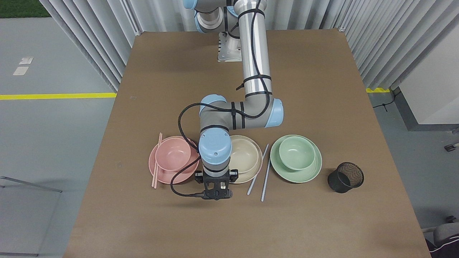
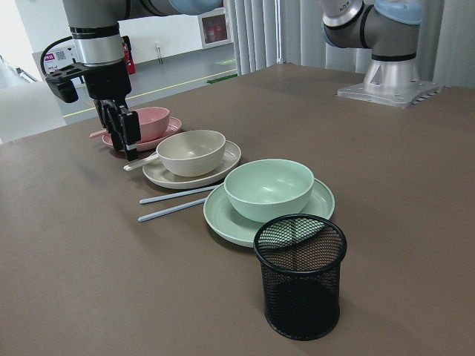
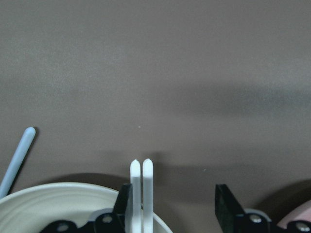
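My gripper hangs over the white chopsticks (image 3: 148, 187) at the left side of the cream plate (image 3: 48, 199), fingers open, the chopsticks near its left finger in the wrist view. The cream bowl (image 2: 191, 152) sits on that plate. To the left in the front view, pink chopsticks (image 1: 155, 172) rest on the pink plate (image 1: 180, 176) beside the pink bowl (image 1: 172, 152). Two blue chopsticks (image 1: 265, 182) lie between the cream and green sets. The green bowl (image 1: 297, 150) stands on the green plate (image 1: 301, 175).
A black mesh cup (image 1: 345, 177) stands right of the green set. My own arm's base (image 2: 390, 90) is at the back of the table. The near and far table areas are clear.
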